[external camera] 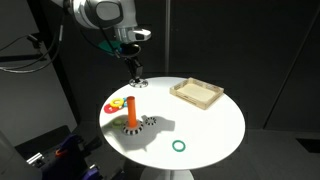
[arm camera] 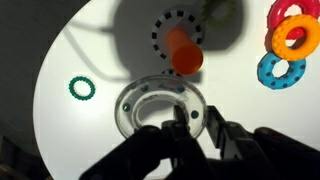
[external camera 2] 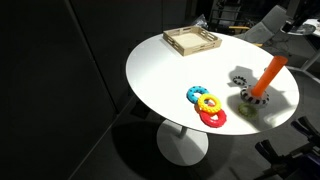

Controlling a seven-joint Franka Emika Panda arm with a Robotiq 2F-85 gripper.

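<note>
Shut on the rim of a clear ring with dark dots [arm camera: 127, 105], my gripper holds it above the table; in exterior view 1 the gripper [external camera: 137, 70] has the clear ring [external camera: 138, 83] below its tips. The orange post [external camera: 132, 110] stands upright on the white table, with a black-and-white ring [external camera 2: 254, 97] around its foot. From the wrist, the orange post [arm camera: 184, 52] appears just beyond the held ring, apart from it. Beside the post lies another black-and-white ring [external camera: 151, 120].
Red [external camera 2: 212, 118], yellow [external camera 2: 209, 103] and blue [external camera 2: 197, 94] rings lie in a cluster at the table's edge. An olive ring [external camera 2: 249, 109] is near the post, a green ring [external camera: 178, 145] lies alone. An empty wooden tray [external camera: 197, 93] occupies one side.
</note>
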